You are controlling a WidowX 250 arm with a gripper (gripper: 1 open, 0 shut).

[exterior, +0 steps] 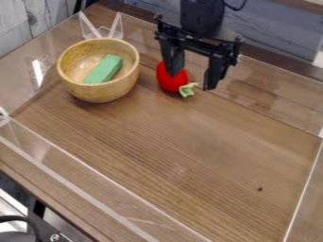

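Observation:
A black gripper (195, 57) hangs over the upper middle of the wooden table, its two fingers spread apart. Just below it, between and behind the fingers, lies a red object with a green leafy end (172, 77), resembling a strawberry or radish toy. To the left, a wooden bowl (93, 93) holds a green block-like item (109, 69). Whether the red object touches a finger cannot be told.
The table (177, 170) is clear across the front and right. A pale wall or board edge runs along the back, and a black cable lies at the lower left corner.

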